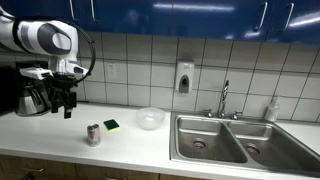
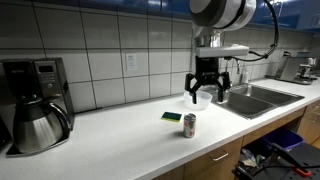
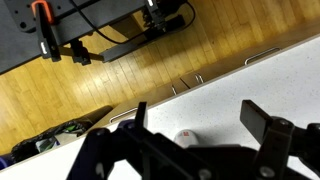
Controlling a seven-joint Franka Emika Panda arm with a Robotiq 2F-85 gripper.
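Observation:
A small can stands upright on the white counter. In exterior view 2 the same can is near the counter's front edge, and its round top shows low in the wrist view. Left of the can and higher up in exterior view 1, my gripper points down. Its fingers stand open, nothing between them, clear of the counter. A dark sponge with a yellow-green edge lies behind and right of the can. Farther right sits a clear bowl.
A coffee maker with a steel carafe occupies the left end of the counter. At the right is a double steel sink with a faucet. Blue cabinets hang above. Counter is bare between bowl and sink.

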